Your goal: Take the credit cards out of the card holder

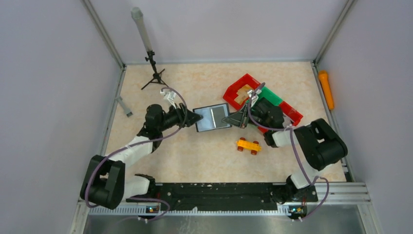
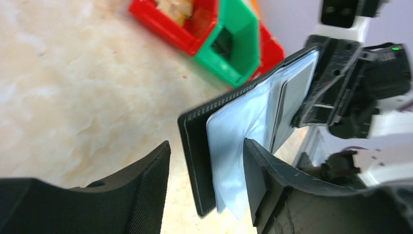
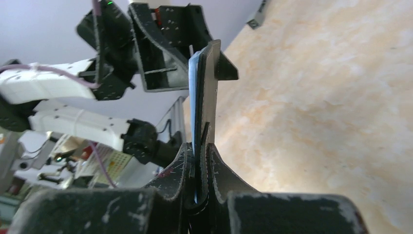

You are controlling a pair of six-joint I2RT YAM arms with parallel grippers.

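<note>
A dark card holder (image 1: 220, 117) with light-blue cards or sleeves is held up between my arms, seen edge-on in the right wrist view (image 3: 209, 83). My right gripper (image 1: 228, 120) is shut on the holder's right end. My left gripper (image 1: 197, 117) stands open at the holder's left end, its fingers either side of the holder's edge in the left wrist view.
Red and green bins (image 1: 234, 90) stand at the back right, a yellow toy car (image 1: 248, 145) lies front right, and a tripod stand (image 1: 155, 75) stands at the back left. The middle foreground is clear.
</note>
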